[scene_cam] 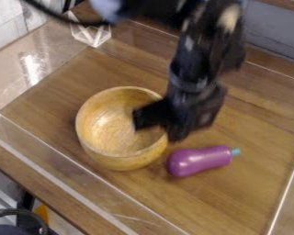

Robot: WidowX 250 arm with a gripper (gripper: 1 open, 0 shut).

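A wooden bowl (107, 138) sits on the table left of centre. A purple toy eggplant (200, 162) with a teal tip lies just right of the bowl. My gripper (172, 117) is motion-blurred over the bowl's right side. Its fingers are too blurred to show their state or anything between them.
The wooden table (242, 202) has free room at the back left and on the right. A clear plastic edge runs along the left side, with dark items below at the lower left.
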